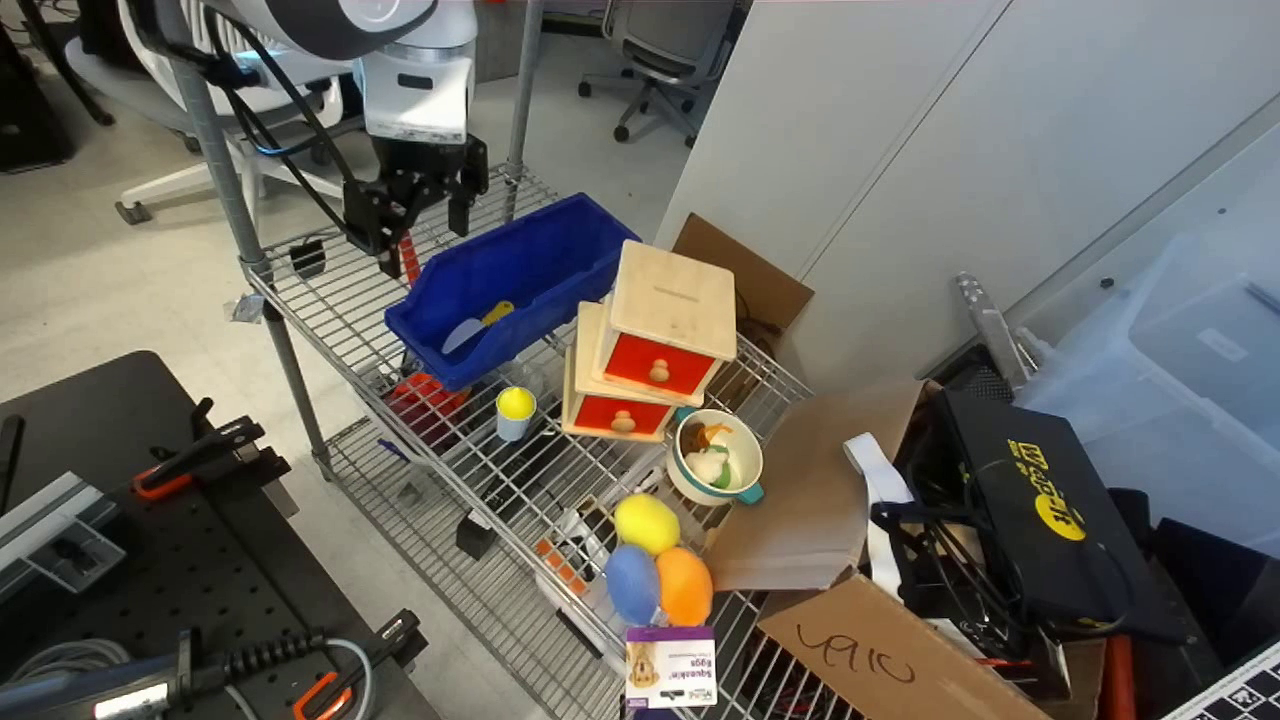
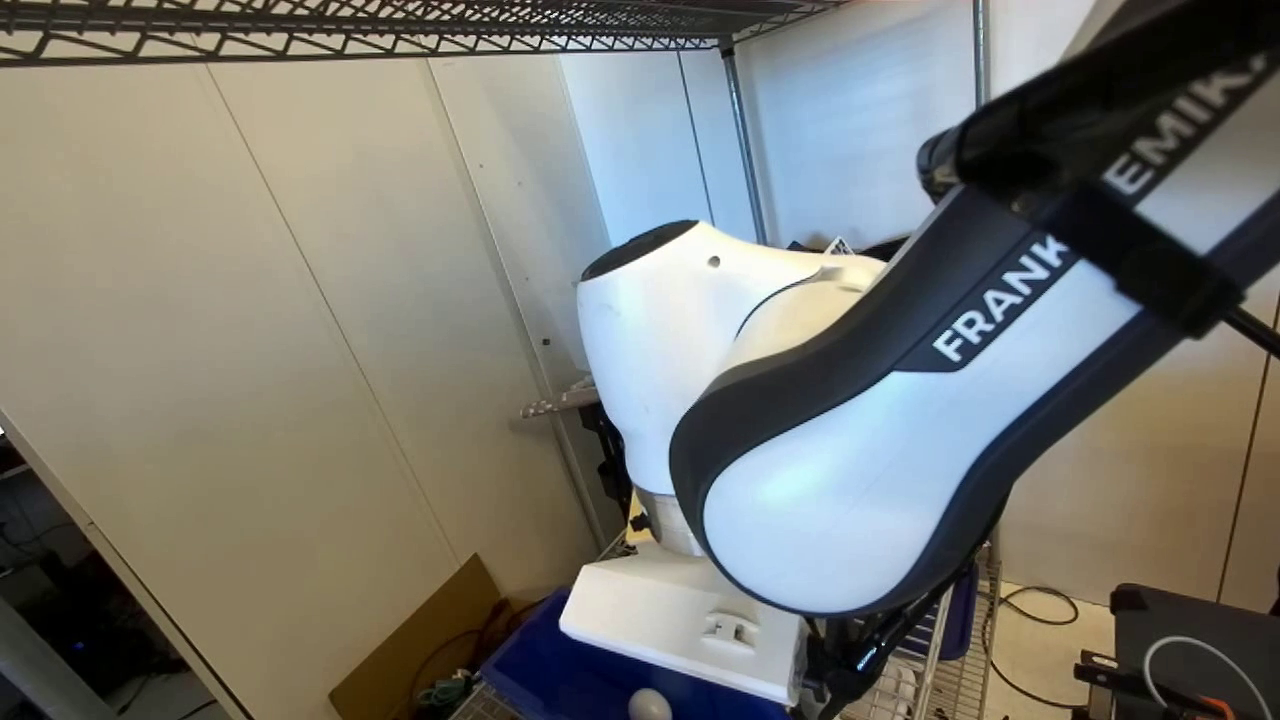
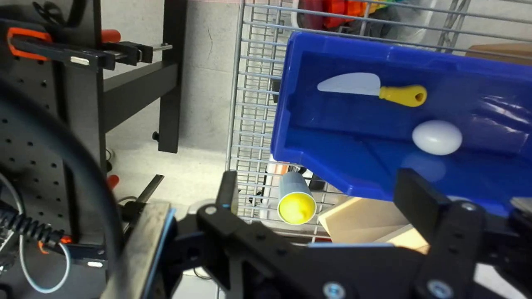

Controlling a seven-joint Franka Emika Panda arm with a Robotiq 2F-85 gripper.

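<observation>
High at the left end of the wire shelf, my gripper stands open with nothing between its fingers; its wide-spread fingertips also show in the wrist view. Beside and below it lies the blue bin. In that bin are a toy knife with a yellow handle and a white egg. Outside the bin stands a grey-blue cup, and yellow shows in its mouth.
Two stacked wooden boxes with red drawers, a bowl of toys, and yellow, blue and orange eggs occupy the shelf. A metal post rises near the arm. A cardboard box borders the shelf at right.
</observation>
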